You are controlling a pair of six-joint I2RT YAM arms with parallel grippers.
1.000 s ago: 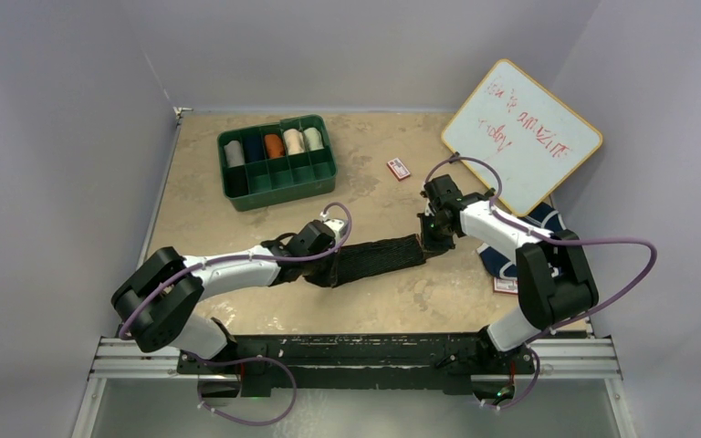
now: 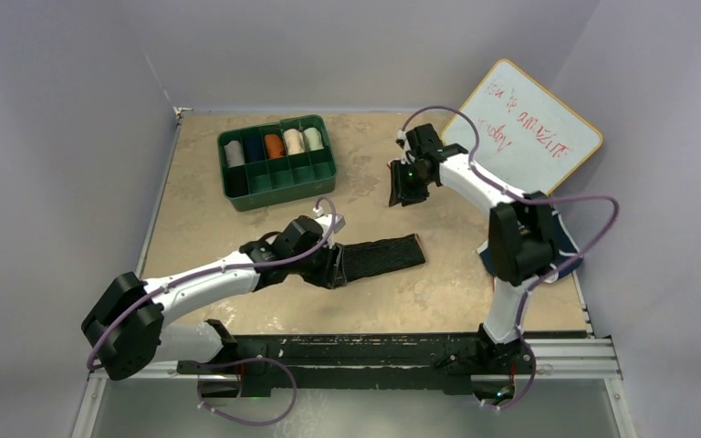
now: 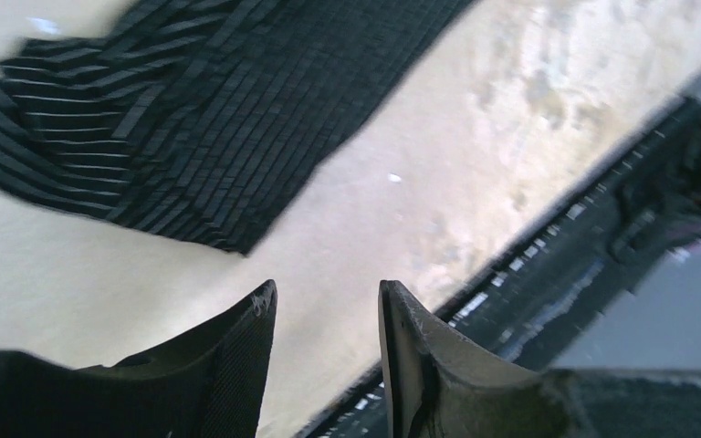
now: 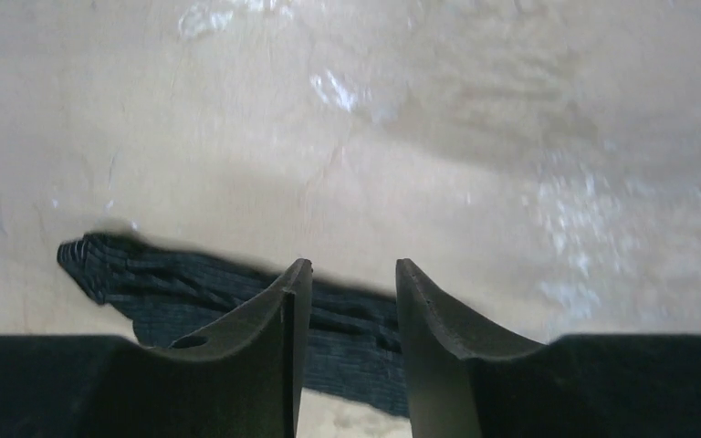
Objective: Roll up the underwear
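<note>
Black underwear (image 2: pixel 383 257) lies flat on the table as a folded strip. Over its left end hovers my left gripper (image 2: pixel 338 274); in the left wrist view the dark cloth (image 3: pixel 237 119) shows beyond the fingertips, and the space between the left fingers is empty. My right gripper (image 2: pixel 406 196) is up behind the strip's right end, clear of it. In the right wrist view the fingers (image 4: pixel 429 319) stand apart, with the underwear (image 4: pixel 201 283) lying below and past them. Both grippers are open and hold nothing. The strip's far left end is hidden by the left arm in the top view.
A green divided box (image 2: pixel 283 192) with several rolled cloths stands at the back left. The whiteboard (image 2: pixel 534 128) leans at the back right, with dark blue cloth (image 2: pixel 568 245) near the right edge. Table in front of the strip is clear.
My right gripper has left the strip's right end and moved back and left, covering the small red-and-white box. The left gripper has shifted slightly right. The underwear lies much as before.
</note>
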